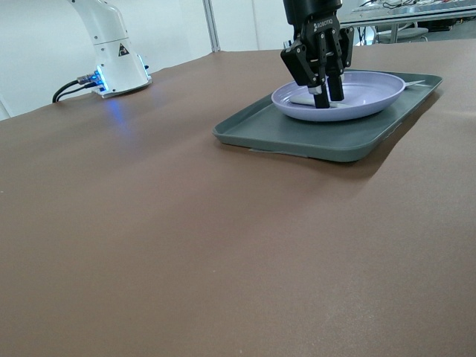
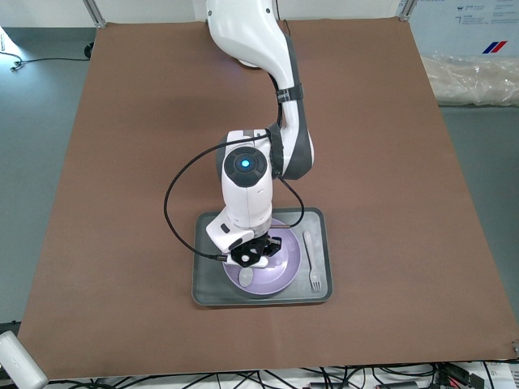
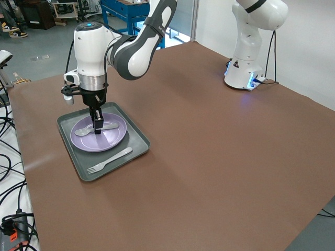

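Note:
A grey tray holds a purple plate, with a white spoon lying on the plate and a white fork on the tray beside it. My black gripper is down at the plate, over the spoon's handle, its fingertips at plate level. Whether the fingers hold the spoon is unclear. The arm hides much of the gripper in the camera left view.
The brown table is clear around the tray. Cables run along the table's edge, off the top, and a wall stands behind the arm's base.

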